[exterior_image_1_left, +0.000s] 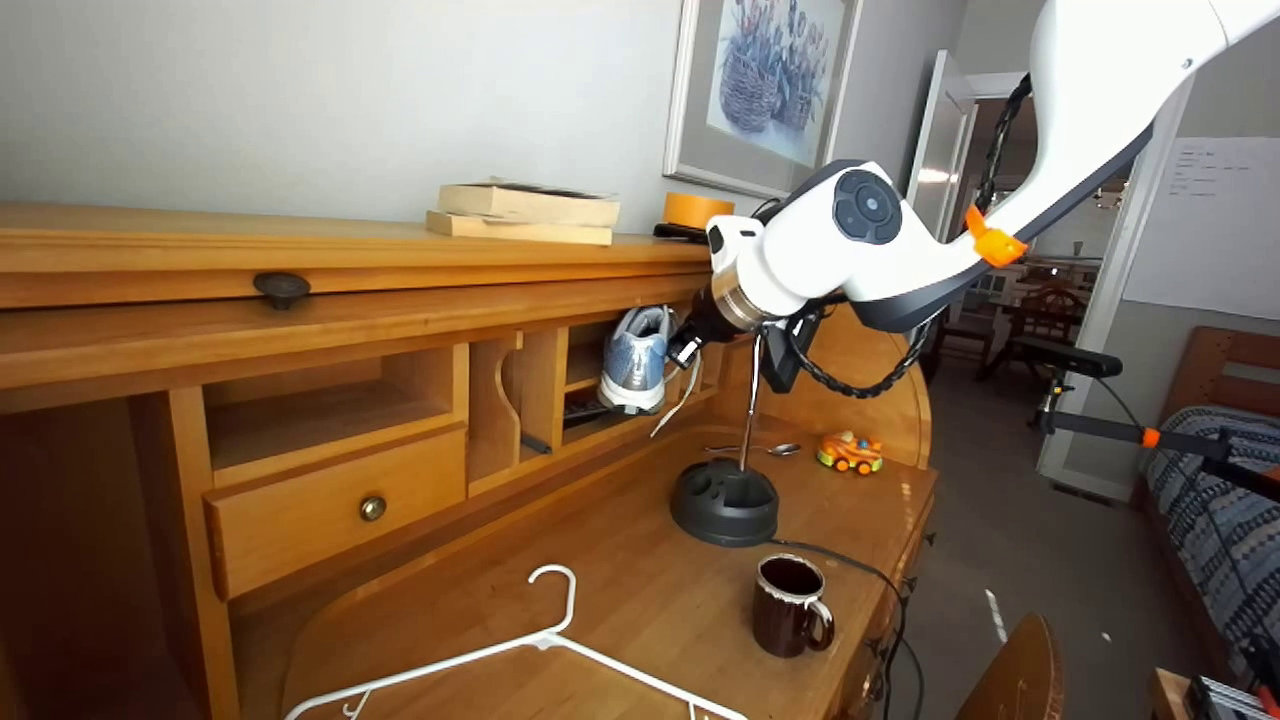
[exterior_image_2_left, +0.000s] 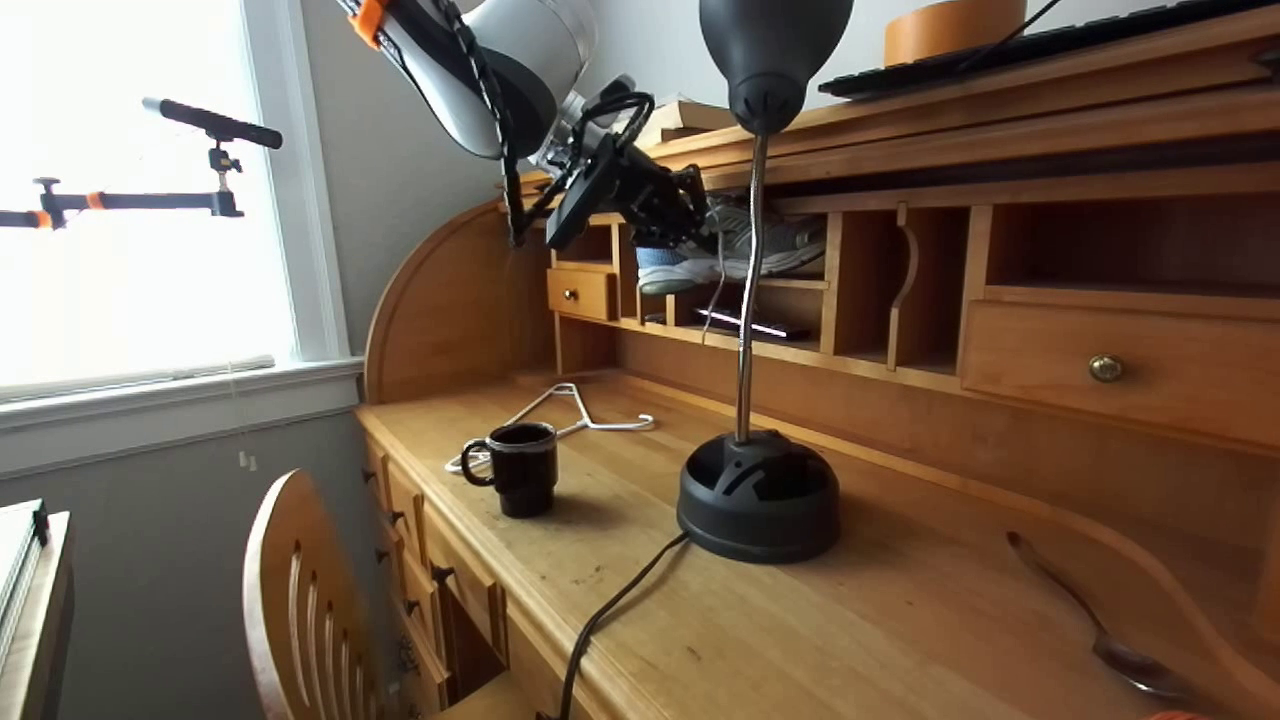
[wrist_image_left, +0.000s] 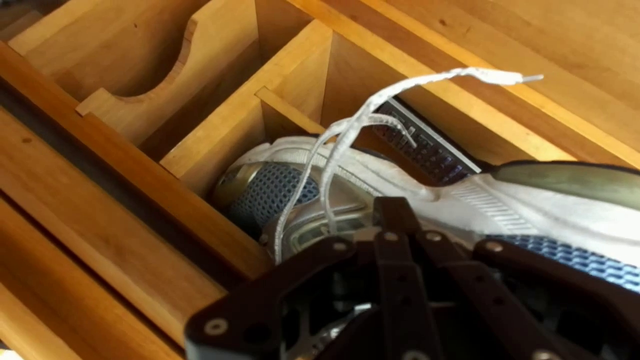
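A blue, grey and white shoe (exterior_image_1_left: 636, 360) with loose white laces sits partly inside an open desk cubby, its heel end sticking out. My gripper (exterior_image_1_left: 686, 350) is up against the shoe's side, level with the cubby. Seen from the wrist, the gripper is shut, its dark fingertips overlapping the shoe (wrist_image_left: 444, 210). Whether any thin part of the shoe is pinched between them cannot be made out. A white lace (wrist_image_left: 360, 114) loops up beside the fingers. Under the shoe lies a dark remote-like object (wrist_image_left: 429, 147) with buttons.
The lamp (exterior_image_2_left: 758, 498) rises close to the arm. On the desktop are a dark mug (exterior_image_1_left: 788, 606), a white hanger (exterior_image_1_left: 546, 640), a spoon (exterior_image_2_left: 1098, 630) and a toy car (exterior_image_1_left: 849, 452). Wooden dividers (wrist_image_left: 252, 96) flank the cubby. Books (exterior_image_1_left: 528, 212) rest on top.
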